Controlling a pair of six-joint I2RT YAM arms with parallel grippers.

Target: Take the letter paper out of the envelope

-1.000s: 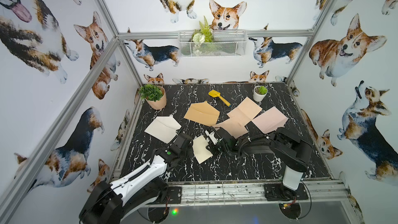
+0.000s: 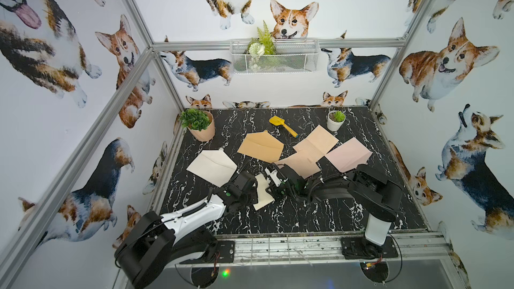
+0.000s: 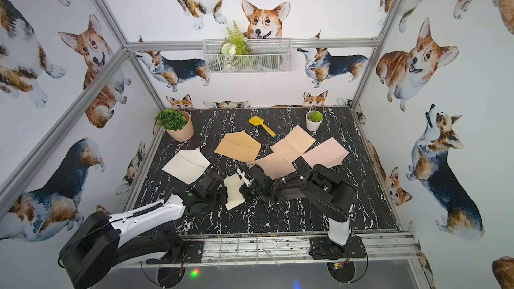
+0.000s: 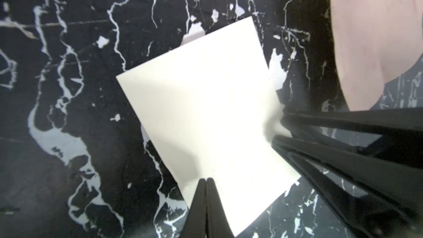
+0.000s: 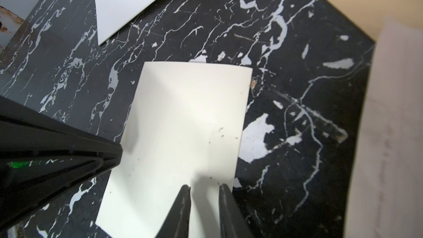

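A cream letter paper (image 4: 207, 105) lies unfolded on the dark table between my two arms; in the top left view the left arm partly covers that paper (image 2: 262, 195). My left gripper is shut, its tips over the paper's near left part, and nothing shows pinched in it. From the other side comes my right gripper, its fingers a small gap apart above the sheet's near right part. Whether either touches the paper is hard to tell. A white envelope (image 2: 212, 167) rests to the left, a tan envelope (image 2: 260, 146) behind.
Pinkish sheets (image 2: 316, 141) and a pink envelope (image 2: 349, 154) lie to the right. A yellow scoop (image 2: 282, 125), a large potted plant (image 2: 200, 128) and a small white pot (image 2: 335, 123) stand along the back. The front strip of table is mostly clear.
My left arm has swung right, over the paper's left side, covering more of it. The right arm looks the same in the top left view.
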